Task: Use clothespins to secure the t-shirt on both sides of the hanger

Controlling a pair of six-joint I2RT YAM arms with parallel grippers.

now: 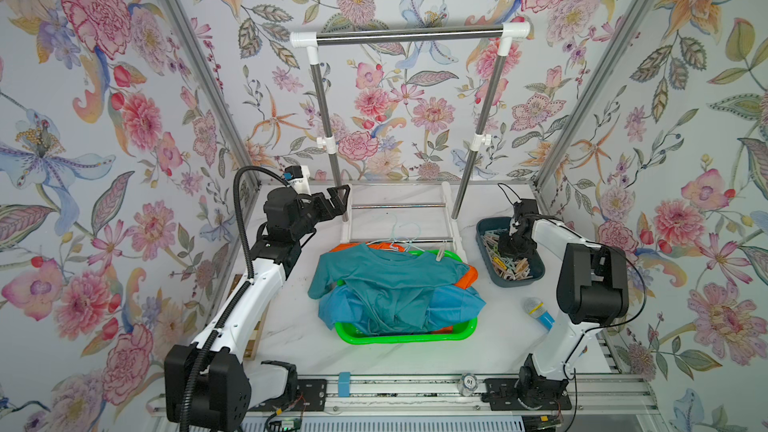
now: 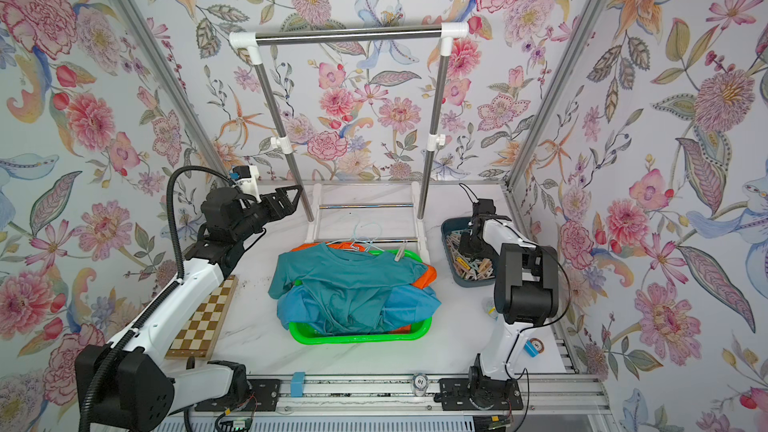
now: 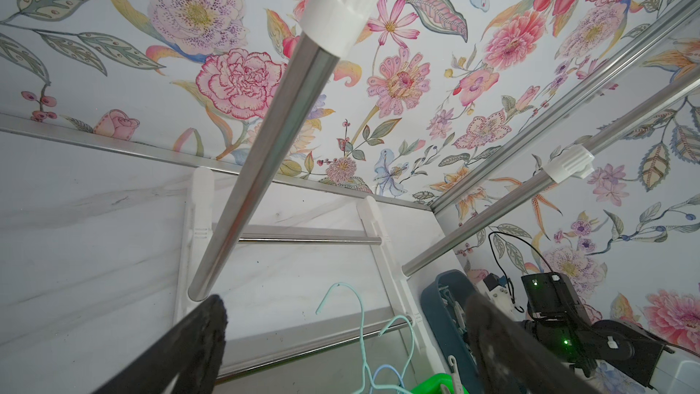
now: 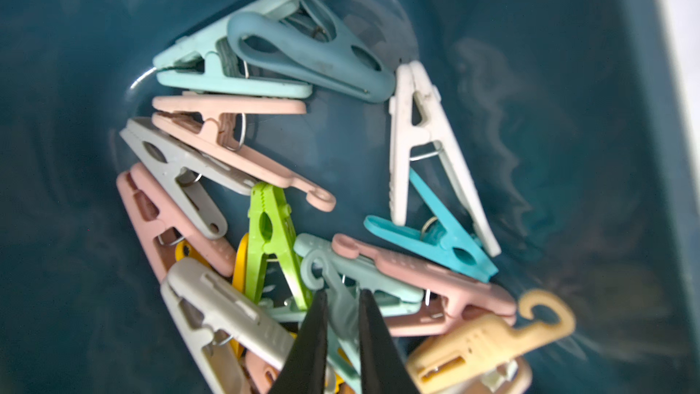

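A teal t-shirt (image 1: 384, 280) lies in the green basket (image 1: 408, 339), with a pale mint hanger (image 3: 362, 335) above it. My left gripper (image 1: 336, 198) is open in the air beside the rack's left post, empty. My right gripper is inside the dark teal bin (image 1: 500, 278), pointing down at a pile of clothespins, including white (image 4: 444, 138), green (image 4: 269, 240) and pink ones. A pale blue-green hooked clothespin lies between or under its fingertips; I cannot tell whether it is gripped. The fingers stand slightly apart.
A steel hanging rack (image 1: 408, 34) stands at the back. A chessboard (image 2: 200, 320) lies at the left. A blue cup (image 1: 540, 313) lies below the bin. The front strip of the table is mostly clear.
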